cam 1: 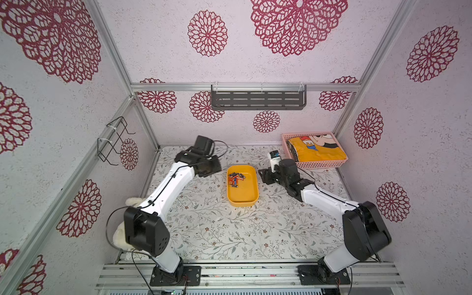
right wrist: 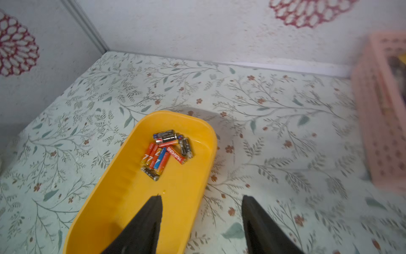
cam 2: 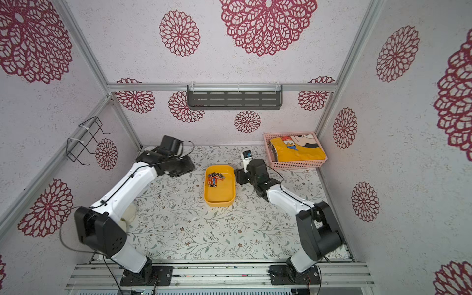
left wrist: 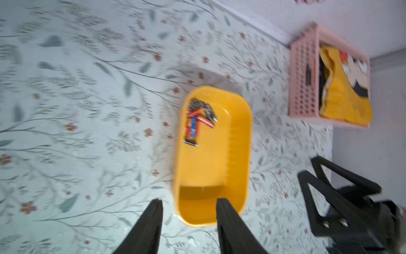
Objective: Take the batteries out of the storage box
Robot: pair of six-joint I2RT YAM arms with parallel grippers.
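Note:
A yellow storage box (cam 1: 250, 196) stands on the table between my two arms. Several small batteries (right wrist: 156, 158), red, blue and dark, lie loose in a cluster at its far left corner. To the left of the box, above the table, hangs my left gripper; a gap shows between its fingers and nothing is in it. My right gripper is on the box's right side, its fingers apart and empty. Both grippers are clear of the batteries, and the left wrist view is blurred.
A pink basket (cam 1: 314, 165) holding a yellow packet (cam 1: 318, 149) sits at the back right. A white plush toy (cam 1: 120, 235) is partly hidden behind the left arm. Bare table (cam 1: 236, 236) lies in front of the box.

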